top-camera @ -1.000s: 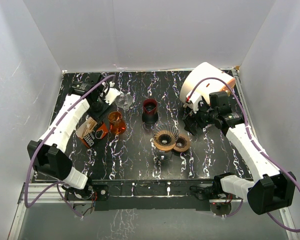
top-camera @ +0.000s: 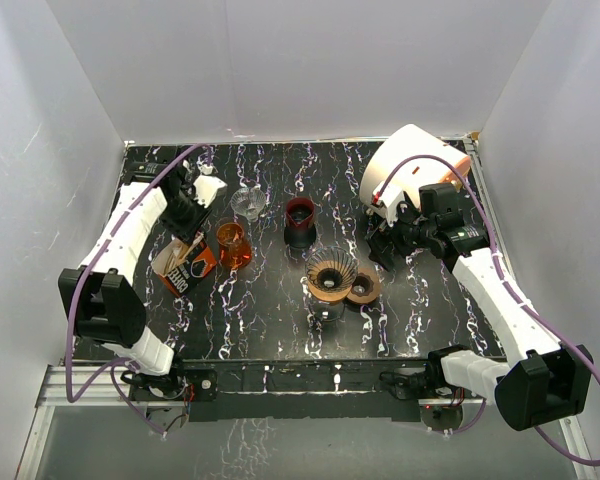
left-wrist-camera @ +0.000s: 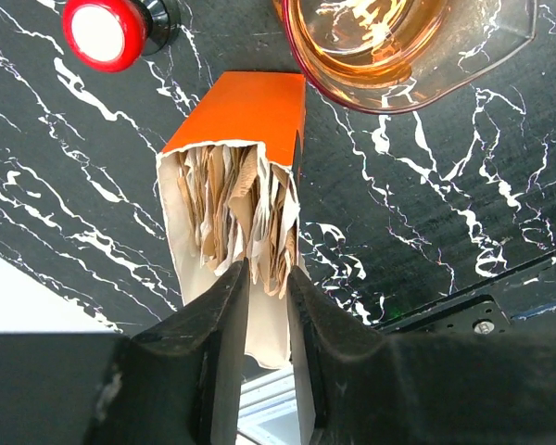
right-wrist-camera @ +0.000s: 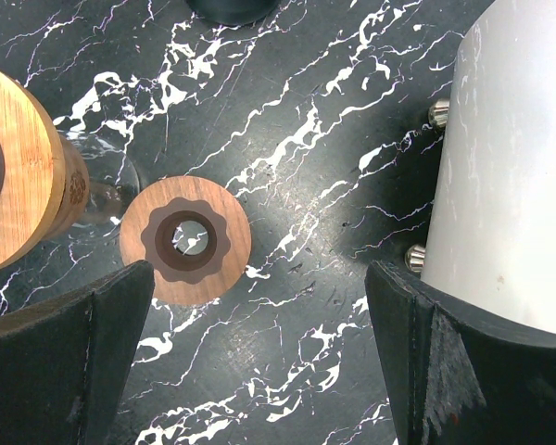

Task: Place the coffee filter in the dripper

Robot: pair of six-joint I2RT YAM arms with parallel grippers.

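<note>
Several brown and white paper coffee filters (left-wrist-camera: 236,199) stand on edge inside an opened orange and black box (top-camera: 183,268) at the left of the table. Over the box's open end, my left gripper is part open, its narrow fingertips close to the filter edges; whether they touch any paper is unclear. The ribbed dripper (top-camera: 332,270) with its wooden collar sits upright on a clear glass vessel (top-camera: 326,310) near the table's middle. My right gripper stands wide open above bare table, with nothing between its fingers.
Close beside the filter box is an amber glass jug (top-camera: 234,246). A clear glass piece (top-camera: 248,203) and a dark red cup (top-camera: 300,222) stand farther back. A wooden ring (right-wrist-camera: 187,239) lies by the dripper; a large cream cylinder (top-camera: 413,170) occupies the back right.
My left gripper has swung left from beside the amber jug to over the filter box. The right arm and the table objects look unmoved.
</note>
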